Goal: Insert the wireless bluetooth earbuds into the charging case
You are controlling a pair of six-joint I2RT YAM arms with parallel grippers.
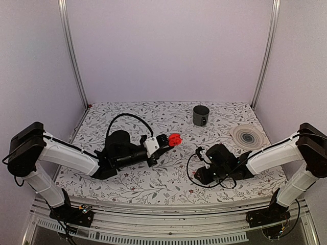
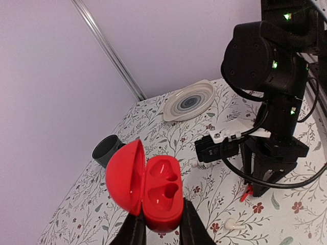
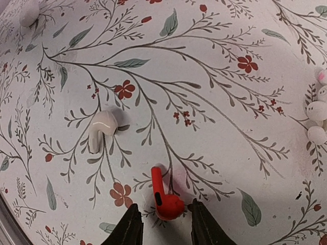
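A red charging case (image 2: pixel 162 193), lid up and empty slots showing, is held aloft by my left gripper, shut on it; in the top view it is at the centre (image 1: pixel 174 139). My right gripper is low over the table, its fingers part open either side of a red earbud (image 3: pixel 168 204) lying on the cloth. A white earbud (image 3: pixel 103 127) lies to the left of the red one in the right wrist view.
A dark mug (image 1: pixel 201 116) stands at the back, with a plate (image 1: pixel 247 138) to its right. More small white pieces (image 3: pixel 317 111) lie at the right edge of the right wrist view. The back left of the table is clear.
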